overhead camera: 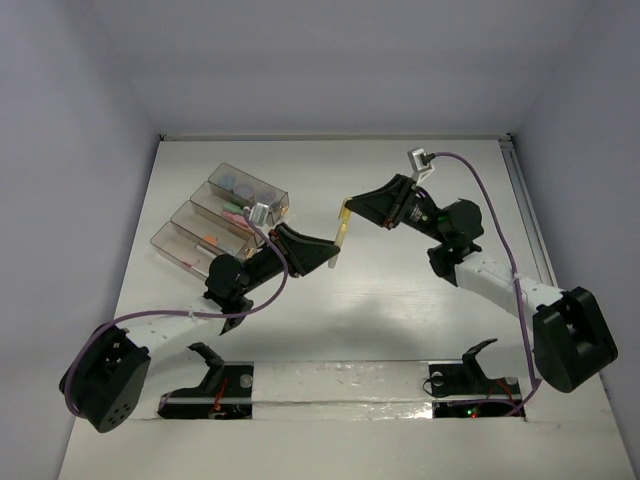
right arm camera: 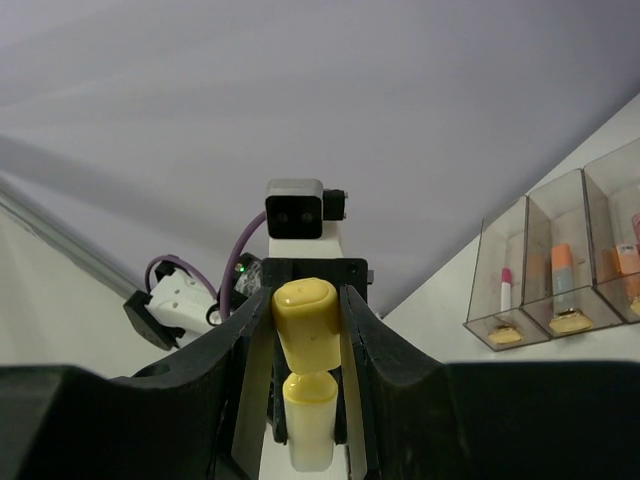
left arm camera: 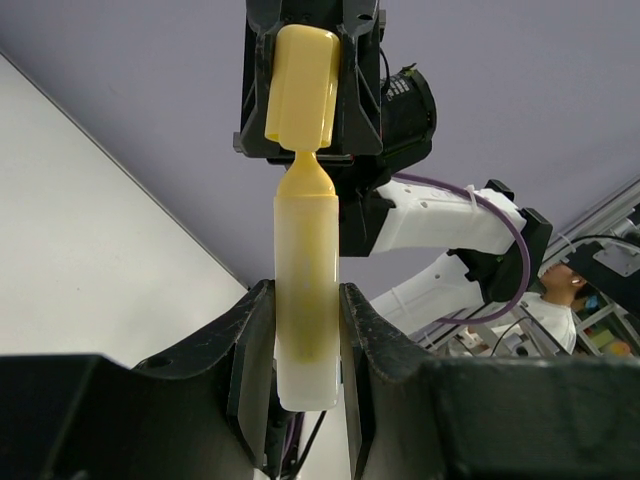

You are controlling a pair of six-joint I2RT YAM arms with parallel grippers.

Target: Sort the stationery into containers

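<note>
A yellow-and-white marker-like body (left arm camera: 307, 290) stands upright between the fingers of my left gripper (overhead camera: 335, 250), which touch both its sides. Its shoulder narrows to a small tip. Over that tip sits a yellow cap (left arm camera: 303, 85), with my right gripper (overhead camera: 349, 205) shut on it from above. In the right wrist view the cap (right arm camera: 308, 325) fills the gap between the fingers, with the body (right arm camera: 310, 420) directly below. Cap and body are in line and meet at the tip; how firmly they are joined I cannot tell.
A clear organiser (overhead camera: 190, 228) with several compartments lies left of the arms, partly behind the left gripper. Inside are a white pen with a pink end (right arm camera: 506, 290), an orange-and-grey item (right arm camera: 562, 275) and other small things. The table's middle and back are bare.
</note>
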